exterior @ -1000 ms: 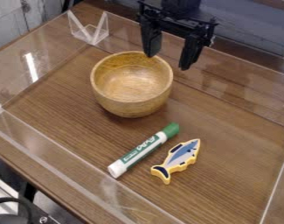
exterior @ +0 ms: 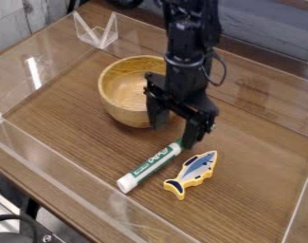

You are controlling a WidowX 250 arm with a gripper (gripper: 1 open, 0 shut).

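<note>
My black gripper (exterior: 175, 123) hangs open in the middle of the camera view, in front of the yellow bowl (exterior: 122, 84) and hiding part of it. Just below it a green tube with white lettering (exterior: 153, 167) lies diagonally on the wooden table, its upper end near my fingers. To the right of the tube lies a yellow and blue fish-shaped toy (exterior: 191, 175). Whether my fingers touch the tube cannot be told.
A clear plastic V-shaped object (exterior: 98, 33) stands at the back left. The table (exterior: 258, 171) is clear on the right and at the front left. Dark cables show at the lower left edge.
My gripper has come down and toward the front from above the back of the table to just over the tube's upper end. The objects lie where they were.
</note>
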